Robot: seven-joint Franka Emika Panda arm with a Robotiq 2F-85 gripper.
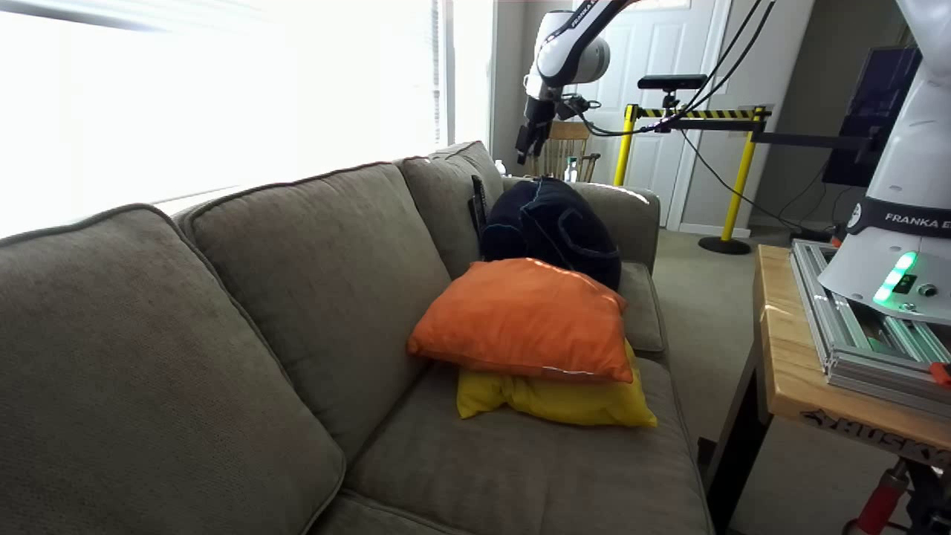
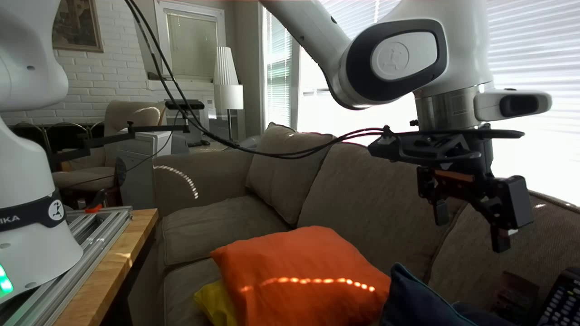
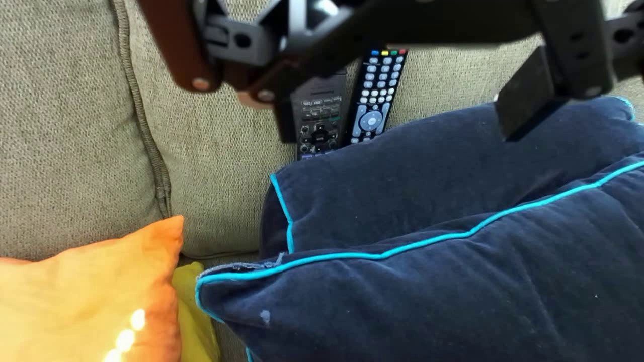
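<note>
My gripper (image 2: 470,231) stands open in the air above the couch, its fingers apart with nothing between them. In the wrist view its two fingertips hang over the remotes and the upper edge of the navy pillows. Two remotes lean side by side against the couch back: a dark one (image 3: 320,120) and one with light blue buttons (image 3: 374,96). Their lower ends are hidden behind a navy pillow (image 3: 386,175). In front of it lies another navy pillow (image 3: 422,301) with bright blue piping. An orange pillow (image 1: 526,316) rests on a yellow pillow (image 1: 570,397).
The grey-brown couch (image 1: 267,294) has a bare seat at its near end. A wooden table (image 1: 784,365) carrying the robot base stands along its front. Yellow barrier posts (image 1: 740,183) stand behind the far end. Cables (image 2: 244,146) loop from the arm.
</note>
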